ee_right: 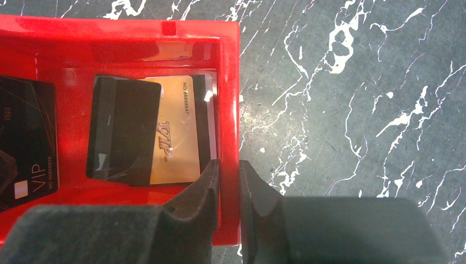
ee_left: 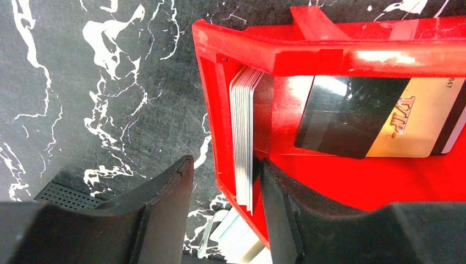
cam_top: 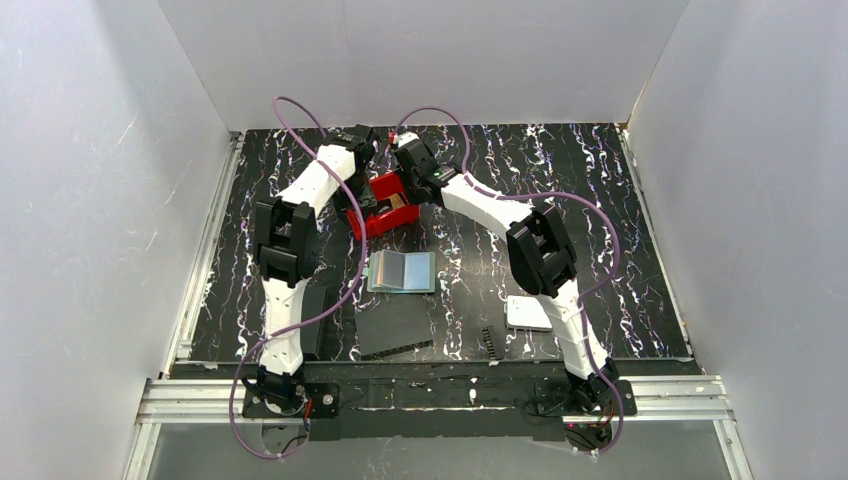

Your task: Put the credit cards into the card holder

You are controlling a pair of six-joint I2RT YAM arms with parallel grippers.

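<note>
In the top view, the red box [cam_top: 404, 217] sits between both grippers, and the card holder [cam_top: 418, 271] lies spread open in front of it. Several pale-edged cards [ee_left: 242, 132] stand on edge against the box's left wall in the left wrist view. My left gripper is part open, straddling that wall: one finger is outside with a gap, the other inside beside the cards. A black card [ee_right: 123, 132] and a gold VIP card [ee_right: 178, 135] lie flat in the box. My right gripper is shut on the box's right wall.
Another black VIP card [ee_right: 25, 143] shows at the left of the right wrist view. A dark flat panel [cam_top: 392, 327] lies in front of the holder, and a white object [cam_top: 528, 313] rests at front right. Marble table right of the box is mostly clear.
</note>
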